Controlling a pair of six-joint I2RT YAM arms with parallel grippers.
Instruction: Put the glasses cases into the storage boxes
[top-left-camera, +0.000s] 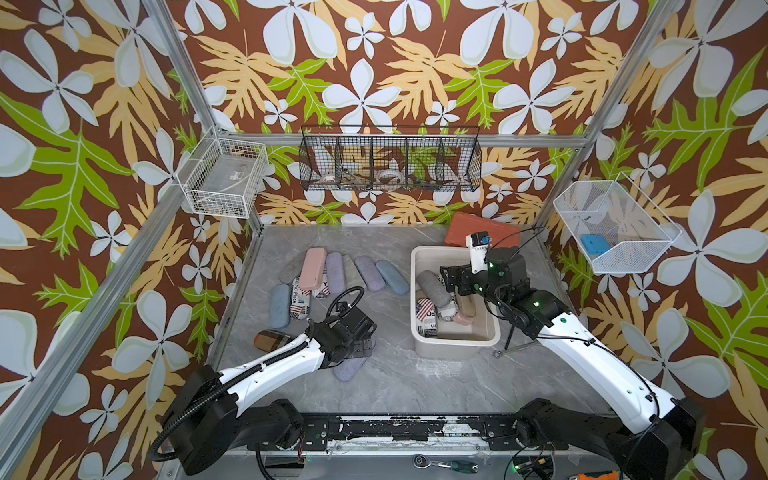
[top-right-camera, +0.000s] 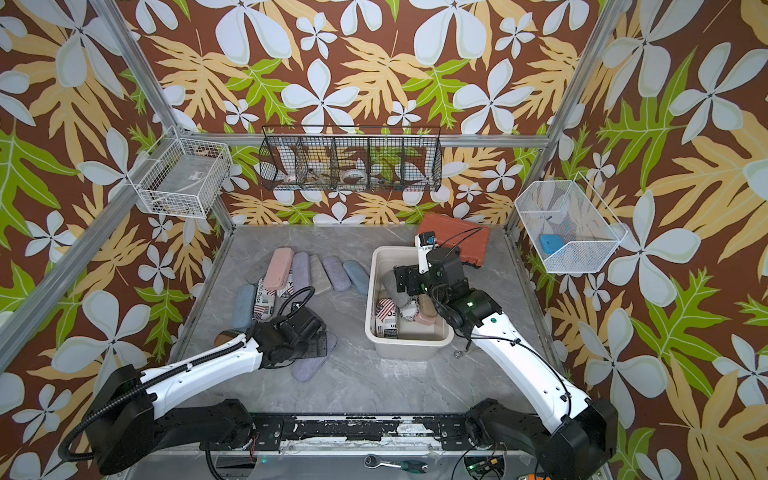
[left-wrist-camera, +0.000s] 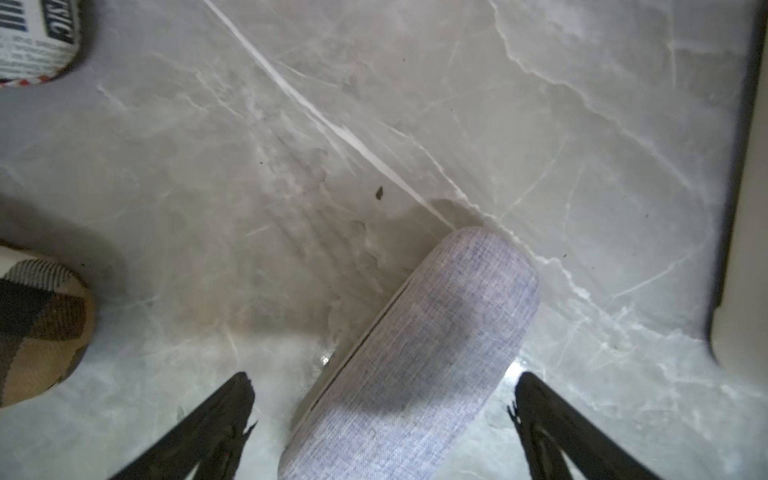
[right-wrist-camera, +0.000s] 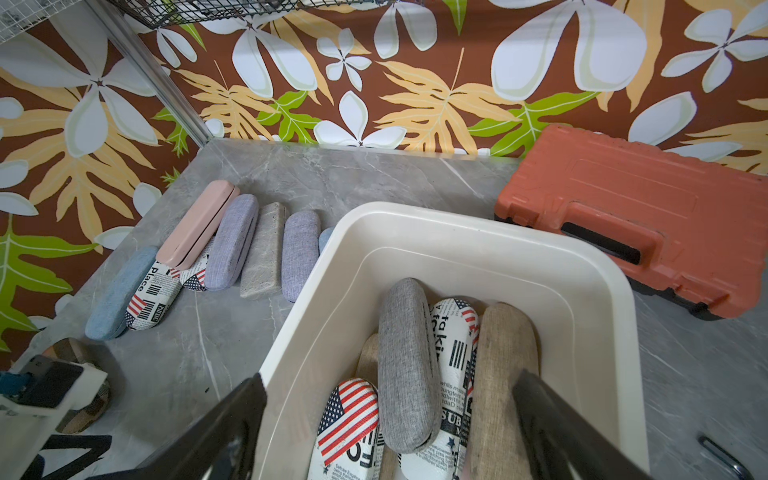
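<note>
A lilac-grey case (left-wrist-camera: 432, 336) lies between the wide-open fingers of my left gripper, which is over the table. Other cases, including a pink one (top-left-camera: 313, 267), blue ones (top-left-camera: 280, 305), newsprint ones and a plaid one (left-wrist-camera: 44, 328), lie on the table's left half. The white storage box (top-left-camera: 456, 349) holds several cases, among them a grey one (right-wrist-camera: 408, 360) on top, a newsprint one and a brown one (right-wrist-camera: 502, 376). My right gripper hangs open above this box with nothing gripped.
An orange toolbox (right-wrist-camera: 628, 208) sits behind the box on the right. Wire baskets hang on the back (top-left-camera: 389, 160), left (top-left-camera: 224, 177) and right (top-left-camera: 616, 220) sides. The table's front right is mostly clear, apart from a small metal item.
</note>
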